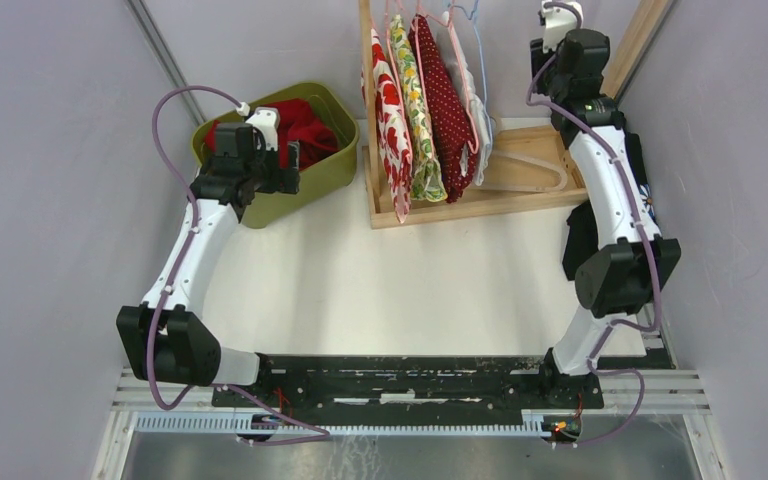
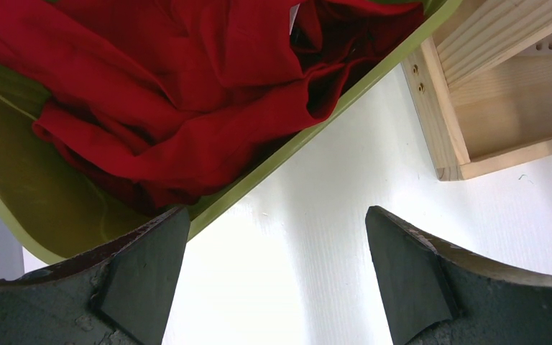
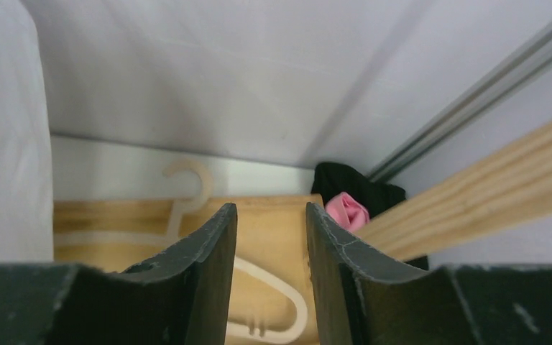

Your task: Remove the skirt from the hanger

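A bare beige hanger [image 1: 526, 173] lies on the base of the wooden rack, its hook and loop also visible in the right wrist view. Above it, at the rack's right side, my right gripper has its fingers apart and nothing between them. Several garments hang on the left half of the rack: a red-and-white one [image 1: 392, 130], a yellow floral one [image 1: 416, 115], a dark red dotted one [image 1: 444, 105] and a pale one. My left gripper stands open and empty over the edge of the green bin [image 1: 305, 195], which holds red cloth [image 2: 208, 93].
The rack's wooden base [image 1: 470, 207] spans the back of the table. A right post [image 3: 489, 187] stands close to my right gripper. Black cloth [image 1: 580, 240] lies at the right, partly under that arm. The table's middle is clear.
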